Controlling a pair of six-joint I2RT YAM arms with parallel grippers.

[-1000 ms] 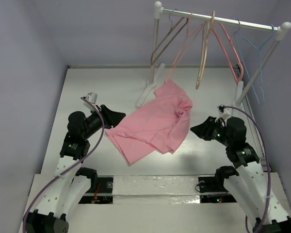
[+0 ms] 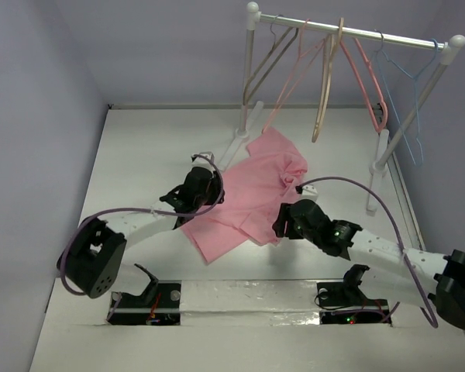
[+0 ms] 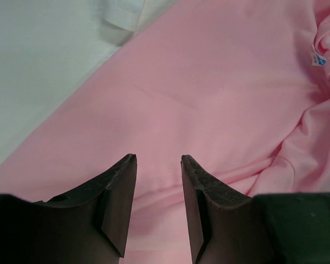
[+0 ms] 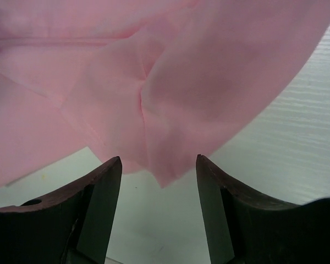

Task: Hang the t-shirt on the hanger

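Observation:
The pink t-shirt lies crumpled and partly folded on the white table. Over its left part is my left gripper, its fingers spread apart with cloth below and nothing held between them. My right gripper stands open at the shirt's lower right edge. A pointed corner of the shirt shows in the gap between its fingers, not gripped. A small label is on a bunched fold in the left wrist view. Several hangers, among them a pink one and a wooden one, hang from the rack.
The rack's metal bar crosses the upper right above the table. One white rack foot rests near the shirt's upper left edge, another foot at the right. Bare table shows at the left.
Both arms have come inward. My left gripper has moved right over the shirt, and my right gripper left to its lower right edge. The shirt looks unmoved.

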